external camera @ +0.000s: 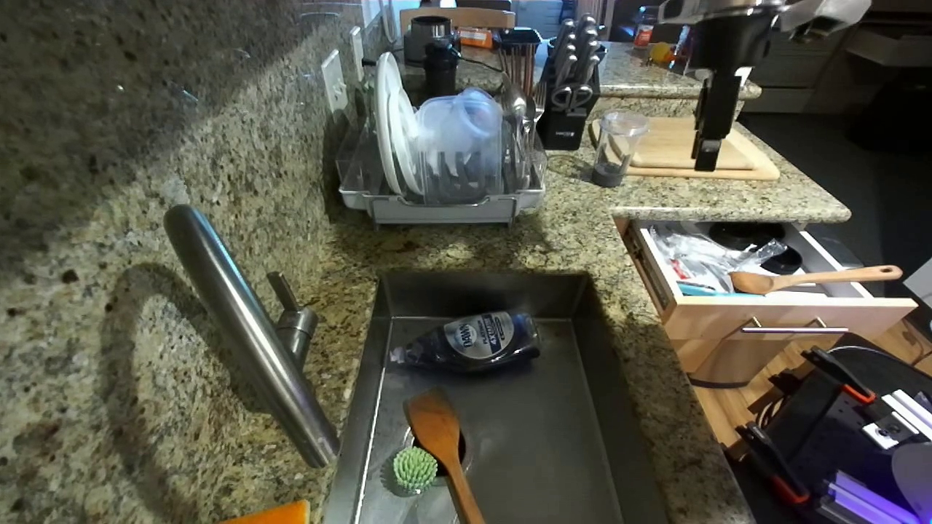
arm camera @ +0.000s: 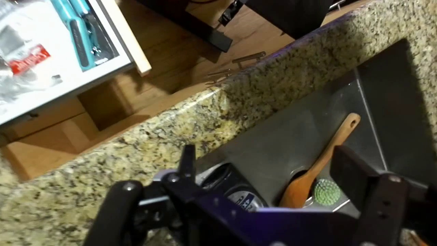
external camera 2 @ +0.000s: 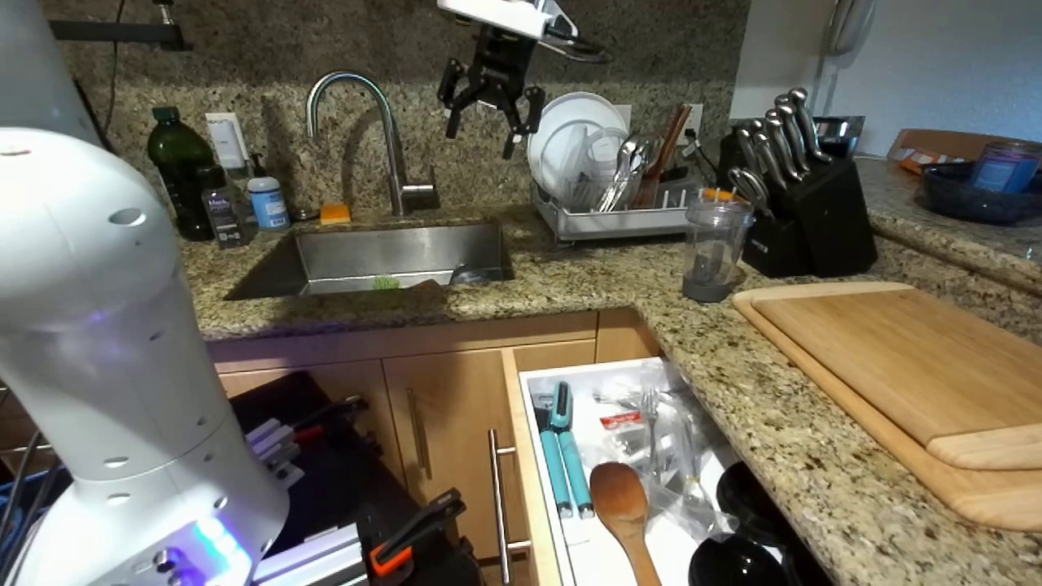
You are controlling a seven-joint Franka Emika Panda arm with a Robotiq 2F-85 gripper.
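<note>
My gripper (external camera 2: 488, 138) hangs in the air above the counter, between faucet and dish rack in exterior view 2. It stands open, nothing between its fingers; in the wrist view one finger (arm camera: 188, 160) shows over the counter edge and the other over the sink. Inside the sink (external camera: 559, 419), a dark Dawn soap bottle (external camera: 476, 340) lies on its side. A wooden spatula (external camera: 434, 425) rests near the drain beside a round green scrub brush (external camera: 415, 469). A wooden spoon (external camera 2: 618, 498) lies across the open drawer (external camera: 760, 306), its handle sticking out past the side.
A dish rack (external camera: 437, 208) with plates stands behind the sink. The faucet (external camera: 253, 336) arches at the sink's wall side. A clear cup (external camera 2: 711, 244), knife block (external camera 2: 811, 215) and cutting boards (external camera 2: 879, 361) occupy the adjoining counter.
</note>
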